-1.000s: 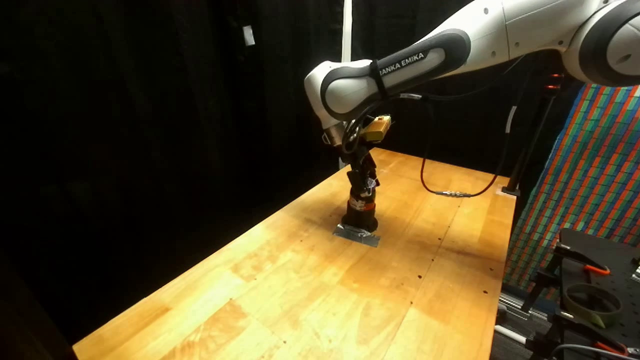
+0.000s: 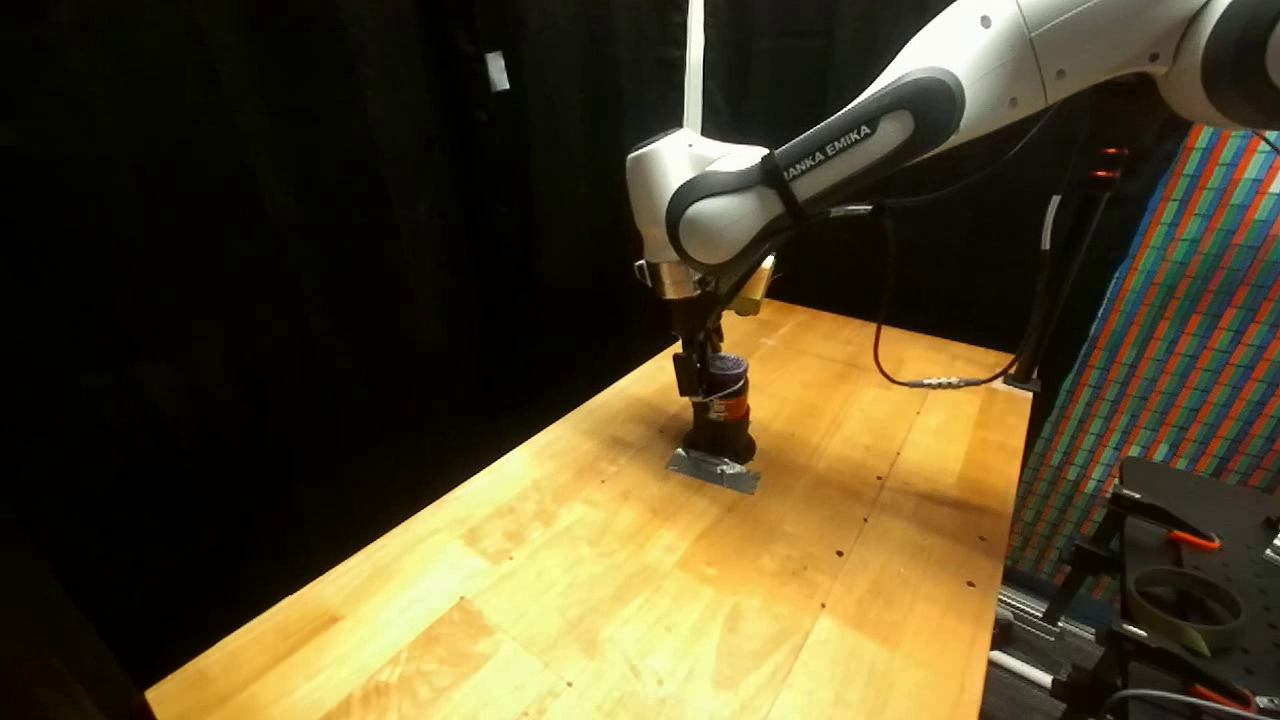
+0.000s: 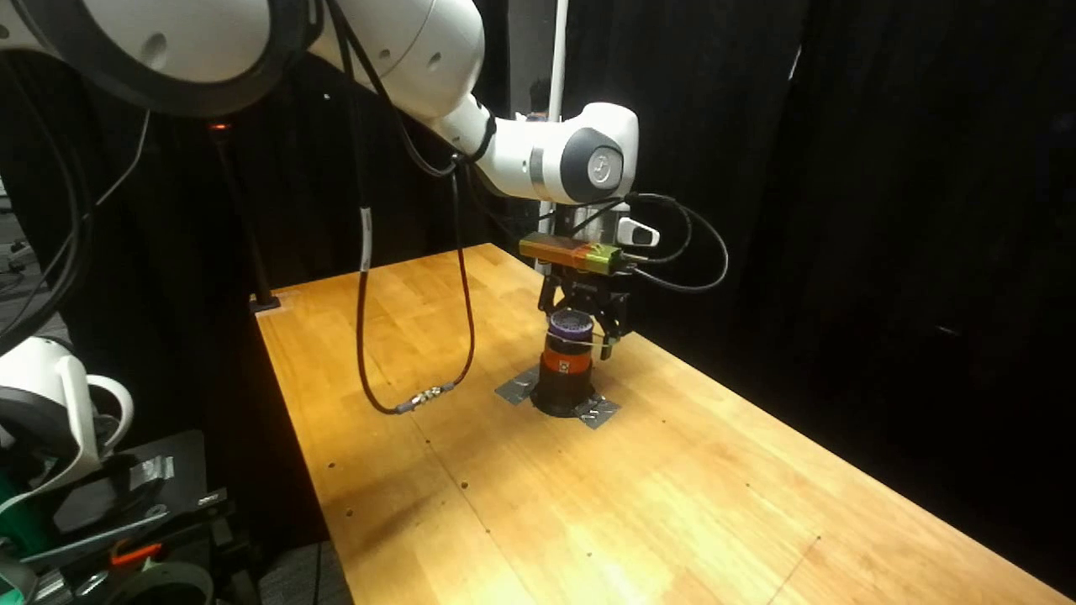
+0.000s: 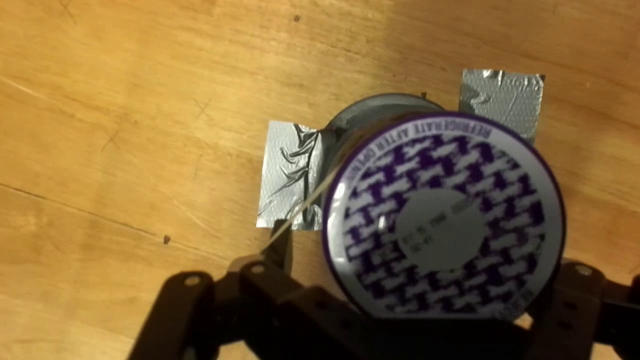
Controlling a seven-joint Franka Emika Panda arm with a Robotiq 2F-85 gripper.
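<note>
A dark jar with an orange label [image 3: 567,362] stands upright in a black base [image 3: 561,398] on the table. Its purple-and-white patterned lid [image 4: 445,231] fills much of the wrist view. Above it, my gripper [image 3: 579,327] points down, open, its fingers to either side of the lid in the wrist view. A thin pale band [image 4: 304,204] runs taut from the jar's side to the left finger [image 4: 279,245] there; exterior view 2 shows it around the jar below the lid. The right finger is partly hidden by the lid.
Grey tape [image 4: 288,174] fixes the base to the wooden table [image 2: 576,576]. Most of the tabletop is bare. A cable [image 3: 470,343] loops down beside the arm. Dark curtains stand behind, and a side shelf [image 2: 1182,504] holds a tape roll and tools.
My gripper was tilted over the jar's top a second ago. It now hangs more upright and further left in exterior view 1, leaving the purple lid showing.
</note>
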